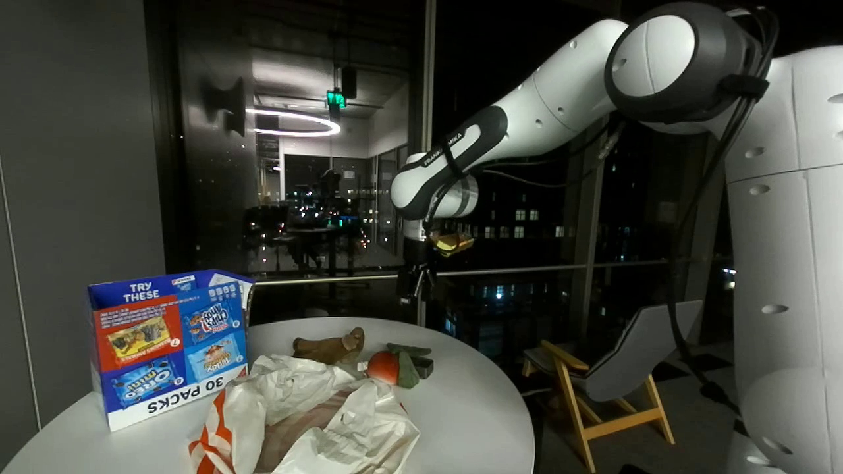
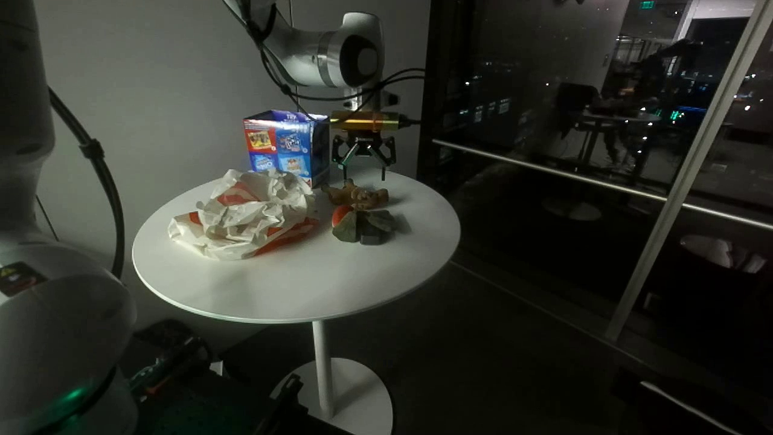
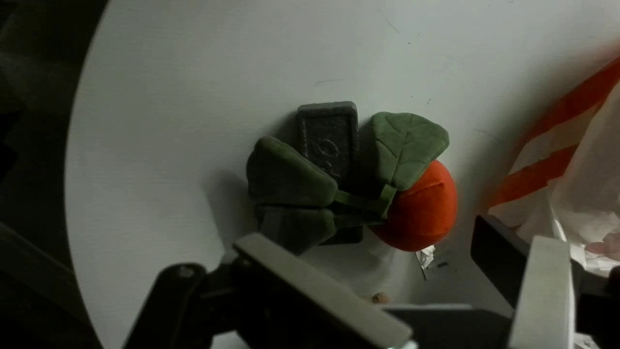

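Note:
My gripper (image 2: 364, 175) hangs open above the far side of the round table, with nothing between its fingers. Below it in exterior view 2 lies a brown plush toy (image 2: 355, 194). Beside that is an orange-red ball with green leaves (image 2: 342, 214). From the wrist, the red ball (image 3: 427, 206) shows a leaf (image 3: 408, 144) draped over it, more dark green pieces (image 3: 287, 174) joined by straps, and a dark grey block (image 3: 328, 136) partly under them. Gripper fingers (image 3: 325, 291) fill the lower part of that view, apart from these things.
A blue snack box (image 1: 170, 347) stands at the left of the table in exterior view 1. A crumpled white and orange bag (image 1: 316, 419) lies before it. Bare white tabletop (image 1: 474, 403) stretches to the right. A chair (image 1: 632, 371) stands off the table.

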